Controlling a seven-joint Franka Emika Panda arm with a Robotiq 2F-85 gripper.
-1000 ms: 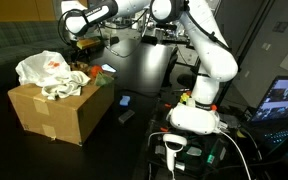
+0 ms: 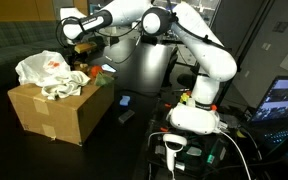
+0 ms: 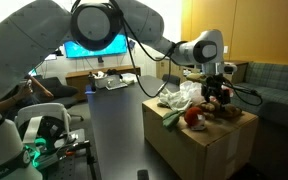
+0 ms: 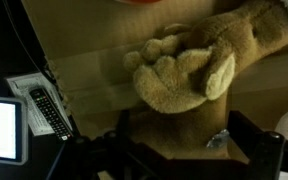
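A brown plush toy (image 4: 189, 75) with a paw-like end fills the middle of the wrist view. It lies on top of a cardboard box (image 3: 189, 155), and a part of the toy (image 3: 222, 110) shows under the arm in exterior view 2. My gripper is open, its dark fingers apart at the lower edge of the wrist view, with brown fabric visible in the gap. From the side, the gripper (image 3: 221, 92) points down just over the toy; whether the fingertips touch it I cannot tell.
White cloth (image 2: 64, 75), a green cloth (image 3: 172, 116) and a red round object (image 3: 193, 118) share the box top. A grey sofa (image 3: 279, 92) stands behind. The dark table (image 3: 109, 125) beside the box is largely clear.
The arm has shifted slightly to the left and down over the box in exterior view 1. The things on the box look unmoved.
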